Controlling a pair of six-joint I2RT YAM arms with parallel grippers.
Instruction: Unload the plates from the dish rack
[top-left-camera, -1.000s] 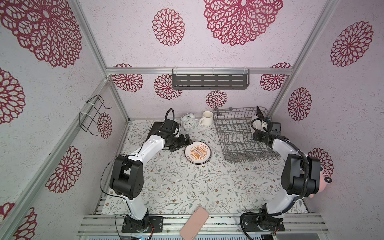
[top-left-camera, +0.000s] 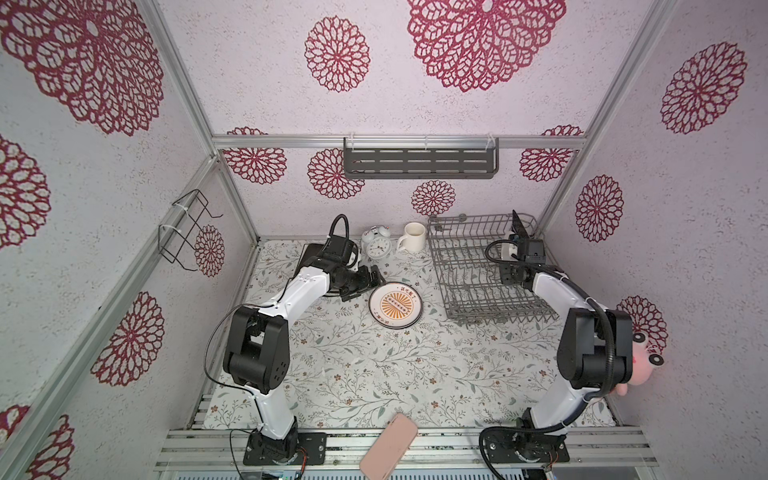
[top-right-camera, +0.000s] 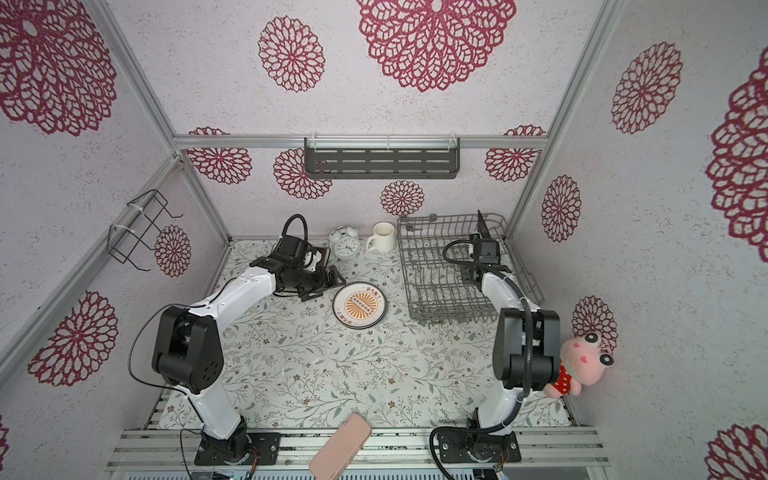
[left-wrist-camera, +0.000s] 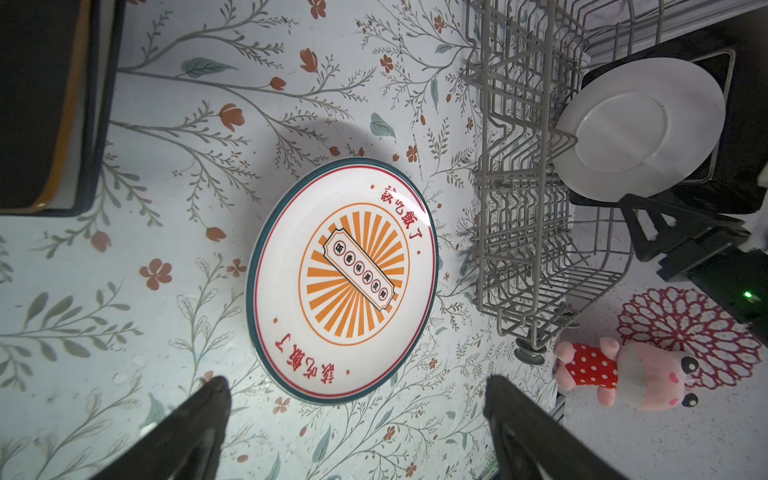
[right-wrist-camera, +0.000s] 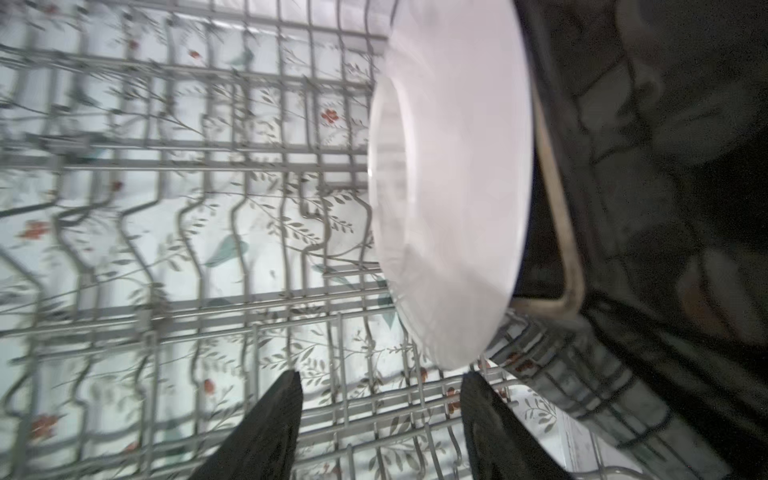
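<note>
A patterned plate with an orange sunburst (top-left-camera: 396, 305) lies flat on the table, left of the wire dish rack (top-right-camera: 432, 308). My left gripper hangs open near that plate, holding nothing. A white plate (right-wrist-camera: 472, 184) stands on edge at the rack's right end, against a black tray-like item (right-wrist-camera: 640, 160). My right gripper is inside the rack just beside the white plate, fingers parted with nothing seen between them.
A mug (top-left-camera: 413, 237) and an alarm clock (top-left-camera: 376, 244) stand at the back. A dark object (left-wrist-camera: 48, 96) lies left of the plate. A pink plush toy (top-right-camera: 580, 360) sits at the far right. At the front edge of the table lies a pink rectangular object.
My right arm has shifted a little leftward within the rack, covering more of the white plate in the top left view. The left arm is nearly unchanged.
</note>
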